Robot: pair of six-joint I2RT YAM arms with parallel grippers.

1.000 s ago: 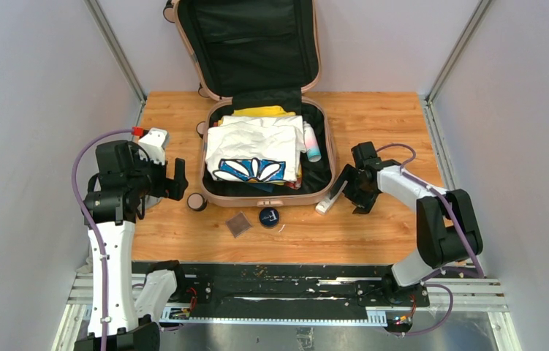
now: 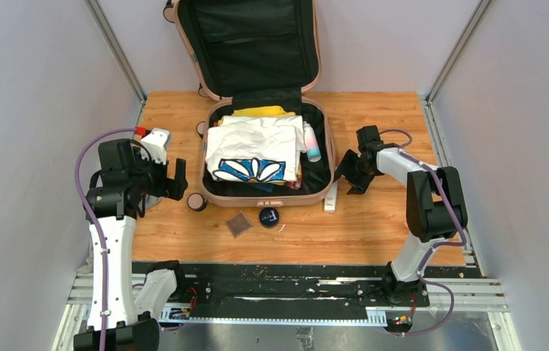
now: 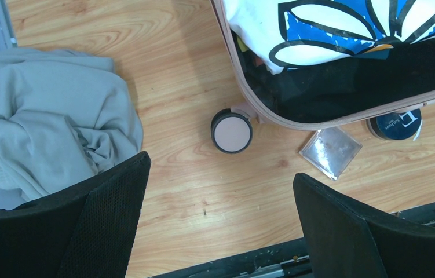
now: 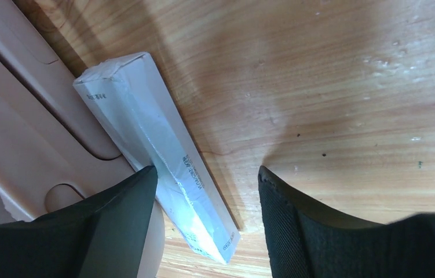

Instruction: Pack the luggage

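Observation:
A pink suitcase (image 2: 315,194) lies open, holding folded clothes (image 2: 253,142) and a pastel bottle (image 2: 312,142). Against its right side lies a white oblong box (image 4: 177,162). Above that box my right gripper is open, one finger over the box's side, the other over bare wood. My left gripper stands open and empty at the left of the table. Near the suitcase's front are a round compact (image 3: 231,132), a clear square case (image 3: 329,152) and a dark round jar (image 2: 268,216).
Grey cloth (image 3: 52,116) lies at the far left, mostly hidden under the left arm in the top view. The right of the table (image 2: 381,234) is largely clear. The raised lid (image 2: 245,44) stands behind the suitcase.
My right gripper has moved toward the back of the table. The white box lies straighter along the suitcase's side than a second ago. The left arm is nearly still.

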